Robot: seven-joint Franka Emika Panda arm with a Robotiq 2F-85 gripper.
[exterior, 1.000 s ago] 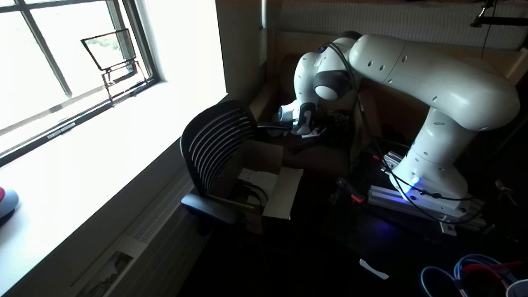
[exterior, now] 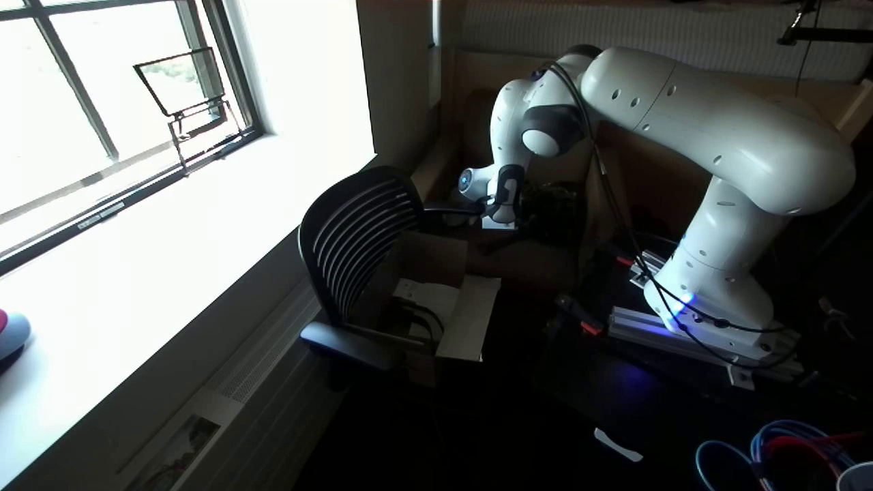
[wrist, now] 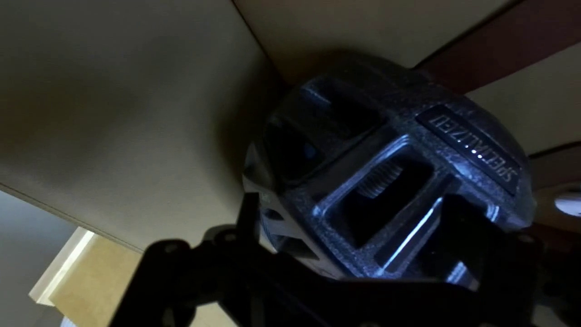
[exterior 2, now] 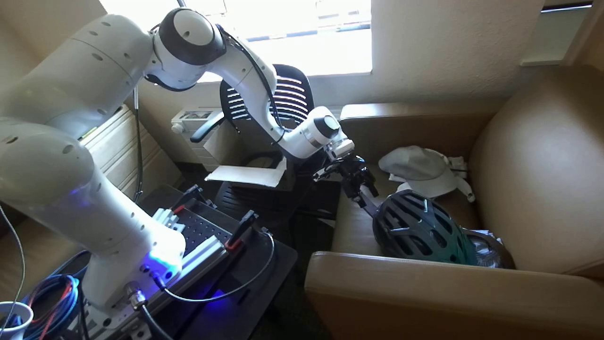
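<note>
A dark green-black bicycle helmet (exterior 2: 422,226) rests on the tan leather sofa, its vented shell facing up. It fills the middle of the wrist view, where the helmet (wrist: 381,180) shows a raised brand label. My gripper (exterior 2: 365,195) is at the helmet's near left side in exterior view 2. From the wrist, the black gripper stands open, one finger on each side of part of the shell; whether they touch it I cannot tell. A pale strap or strip (exterior 2: 370,203) shows between gripper and helmet. In exterior view 1 the fingers are lost in shadow.
A whitish cap (exterior 2: 416,164) lies behind the helmet on the sofa. The sofa's armrest (exterior 2: 453,283) rises along the near side. A black office chair (exterior: 360,245) with an open cardboard box (exterior: 470,315) stands between window and arm.
The arm's elbow has risen slightly, and its forearm has shifted a little up and right. The wrist has turned, so the hand's pale part now points more downward. The helmet's motion cannot be told.
</note>
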